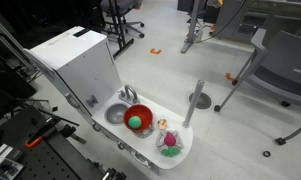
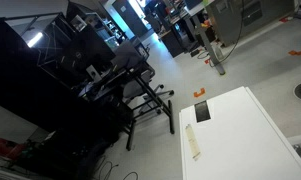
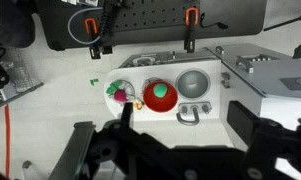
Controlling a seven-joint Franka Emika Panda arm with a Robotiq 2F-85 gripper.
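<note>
A red bowl [image 1: 146, 126] with a round green item [image 1: 135, 121] inside sits on the white toy counter [image 1: 180, 153]. Beside it lies a grey sink basin [image 1: 115, 113] with a grey faucet [image 1: 129, 94]. At the counter's other end a small plate holds a pink item [image 1: 171, 139] and a green one [image 1: 171, 151]. In the wrist view my gripper stands open above the counter, its black fingers wide apart. The red bowl [image 3: 170, 102] shows between and beyond them, and nothing is held.
A tall white cabinet [image 1: 88, 72] rises at the sink end of the counter, close by my right-hand finger in the wrist view. A grey post [image 1: 194, 101] stands at the counter's back edge. A grey chair [image 1: 280, 68] is farther off; pale floor lies open around.
</note>
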